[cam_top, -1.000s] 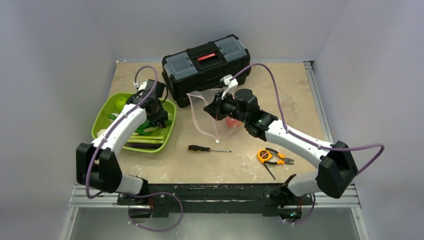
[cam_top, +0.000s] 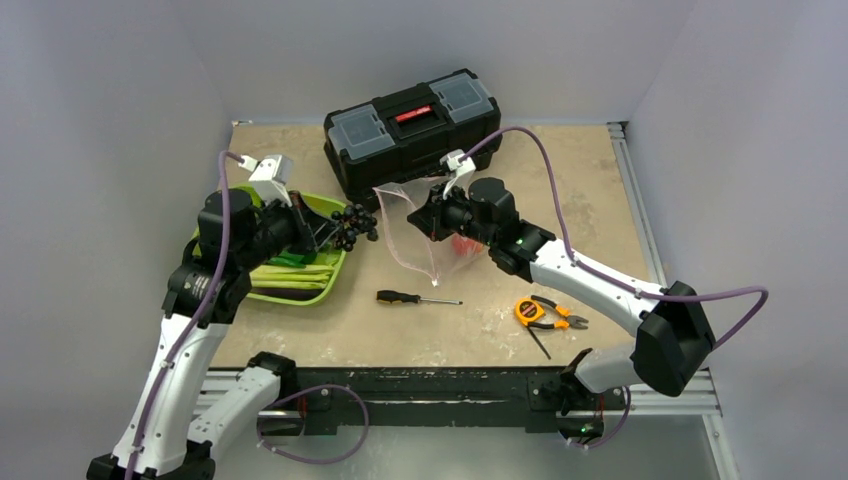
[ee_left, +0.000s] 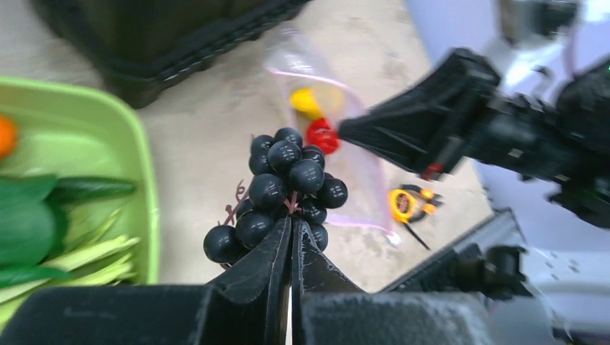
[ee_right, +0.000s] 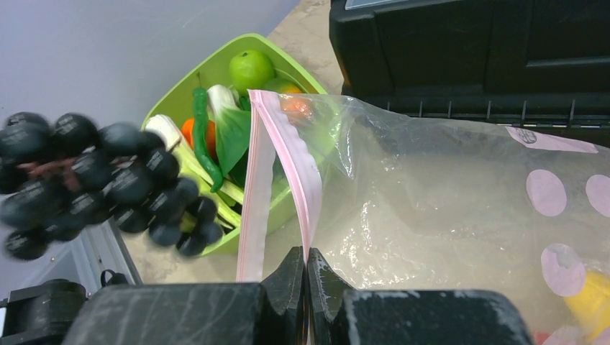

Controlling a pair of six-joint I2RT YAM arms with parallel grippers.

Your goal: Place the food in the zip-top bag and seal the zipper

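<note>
A bunch of dark grapes (ee_left: 280, 190) hangs from my left gripper, which is shut on its stem. In the top view the grapes (cam_top: 353, 226) are over the right rim of the green basket, left of the bag. The clear zip bag (ee_right: 431, 187) has a pink zipper edge and stands with its mouth facing left. My right gripper is shut on the bag's rim, holding one side of the mouth up. Inside the bag a red item (ee_left: 321, 136) and a yellow item (ee_left: 307, 103) show through the film.
The green basket (cam_top: 335, 275) holds vegetables and fruit at the left. A black toolbox (cam_top: 415, 130) stands close behind the bag. A screwdriver (cam_top: 400, 297), a tape measure (cam_top: 530, 311) and pliers (cam_top: 565, 317) lie in front.
My left gripper has risen out of the basket with the grapes and swung right, toward the bag. The right arm and the bag have stayed still.
</note>
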